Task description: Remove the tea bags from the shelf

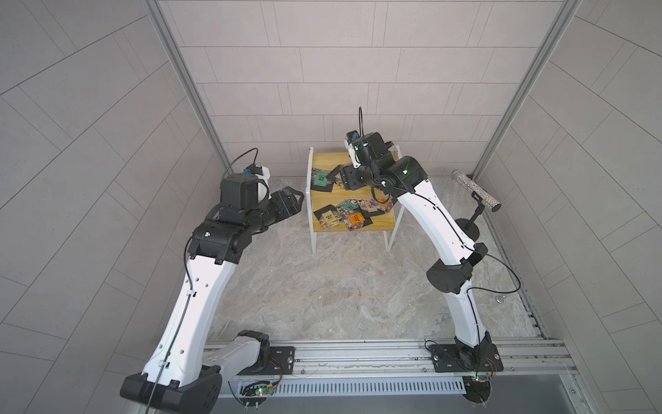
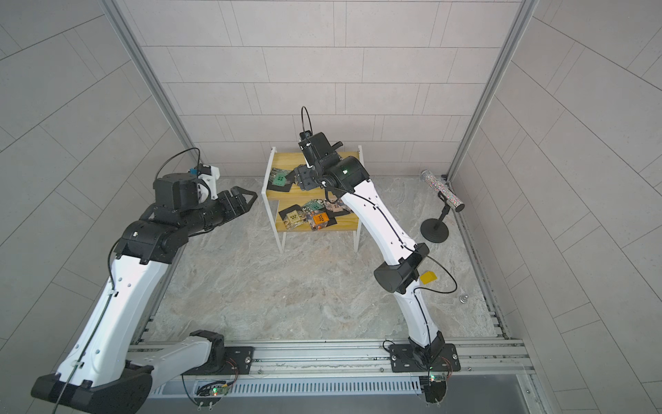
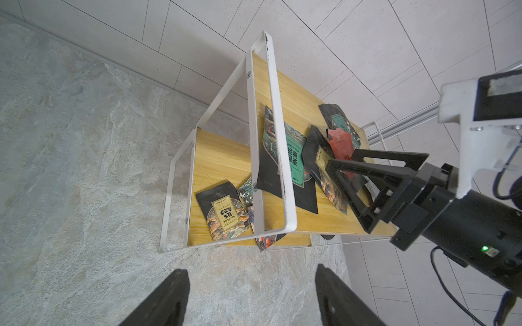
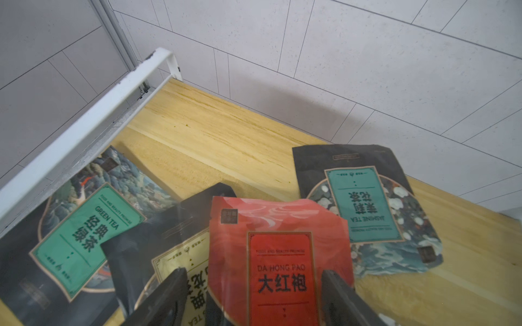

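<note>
Tea bags lie on both boards of a white-framed wooden shelf (image 1: 353, 196). The right wrist view shows the upper board: a green tea bag (image 4: 87, 228), a dark bag with a yellow label (image 4: 179, 244), a red Da Hong Pao bag (image 4: 280, 260) and a jasmine bag (image 4: 367, 206). My right gripper is open over the red bag, whose lower part appears between its fingers; contact cannot be judged. On the lower board lie several more, among them a yellow-labelled bag (image 3: 224, 212) and an orange-labelled bag (image 1: 355, 218). My left gripper stands open and empty, left of the shelf.
The shelf's white side frame (image 3: 285, 163) rises beside the green tea bag. A black stand with a patterned cylinder (image 1: 475, 191) is on the floor at the right, with a yellow item (image 2: 428, 277) nearer the front. The floor before the shelf is clear.
</note>
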